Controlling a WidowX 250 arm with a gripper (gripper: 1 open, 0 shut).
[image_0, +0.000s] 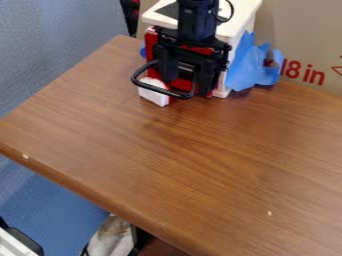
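Observation:
My black gripper (179, 72) is at the back of the wooden table, over a white box (223, 20) with a red piece (152, 42) on its front. Its dark frame covers most of the red piece. A small white block (152, 94) shows low at the front, under the gripper's frame. The fingers are too dark and hidden to tell whether they are open or shut.
Blue tape or cloth (251, 65) lies right of the white box, before a cardboard sheet (307, 40) with red print. The wooden table (174, 170) is clear in front. Its left edge drops to a blue floor.

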